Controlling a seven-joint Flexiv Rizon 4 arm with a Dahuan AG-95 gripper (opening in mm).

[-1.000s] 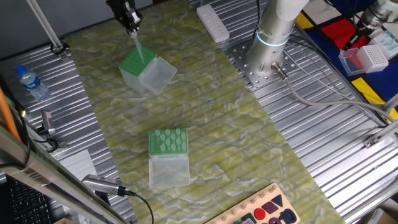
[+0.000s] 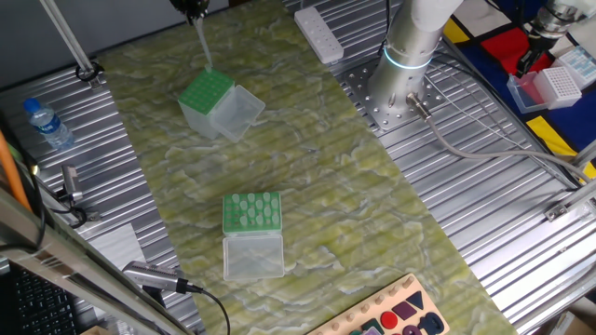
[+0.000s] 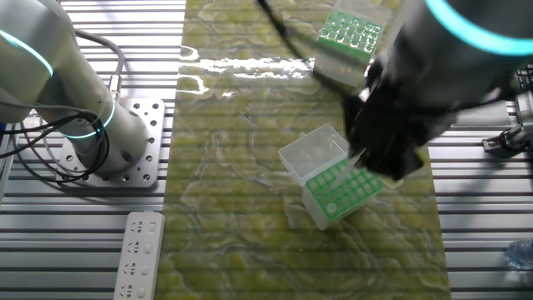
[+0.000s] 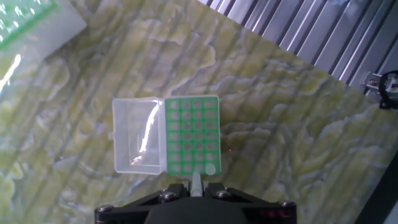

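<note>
My gripper is shut on a slim, translucent pipette tip (image 4: 196, 180). In exterior view 1 the tip (image 2: 204, 45) hangs point-down from the gripper (image 2: 193, 11), its lower end at the back edge of a green-topped tip box (image 2: 207, 91). Whether it touches the box cannot be told. The wrist view shows this box's green grid (image 4: 193, 134) with its clear lid (image 4: 138, 135) folded open to the left. One pale tip (image 4: 210, 169) sits in a corner hole near my fingers; the other holes look empty. The dark, blurred gripper partly covers the box in exterior view 2.
A second open box (image 2: 251, 213) holds several upright tips, well apart from the first. A wooden shape board (image 2: 386, 312) lies at the mat's near end. A white power strip (image 2: 318, 35) and water bottle (image 2: 48, 123) stand off the mat. Between the boxes the mat is clear.
My gripper has moved upward in exterior view 1, carrying the tip from over the green grid to its back edge. Both boxes have stayed put.
</note>
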